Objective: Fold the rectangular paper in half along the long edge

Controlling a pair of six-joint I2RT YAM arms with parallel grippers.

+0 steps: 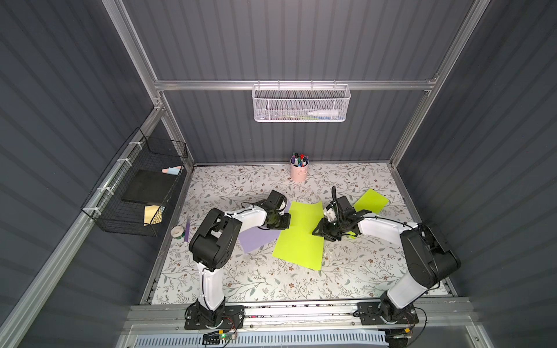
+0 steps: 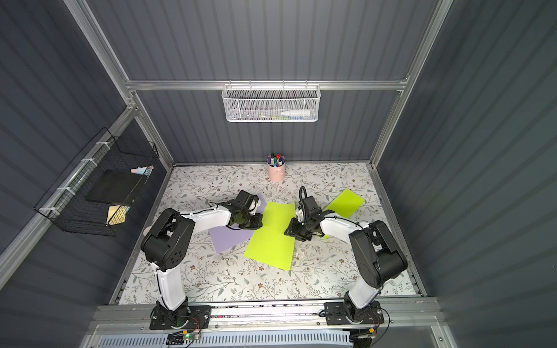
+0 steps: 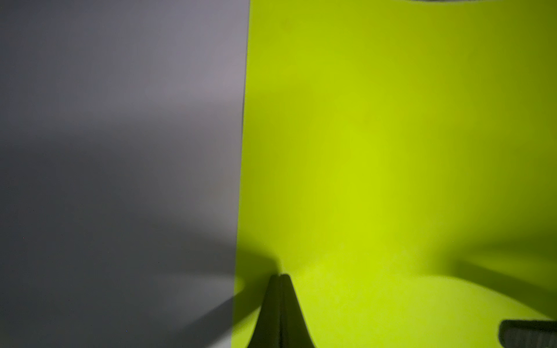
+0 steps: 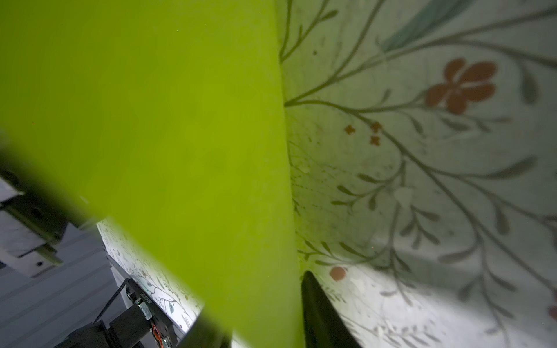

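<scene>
A yellow-green paper [image 1: 296, 243] lies over part of a lavender sheet [image 1: 255, 240]. My left gripper is shut, tips on the paper near its left edge, nothing seen between them. My right gripper is at the paper's right edge, low over it; in the right wrist view that edge rises, blurred, between its part-open fingers, and I cannot tell whether they grip it.
A second yellow-green sheet [image 1: 371, 200] lies behind the right arm. A pink cup of pens [image 1: 298, 172] stands at the back middle. A wire basket [image 1: 145, 185] hangs on the left wall. The front of the tabletop is mostly clear.
</scene>
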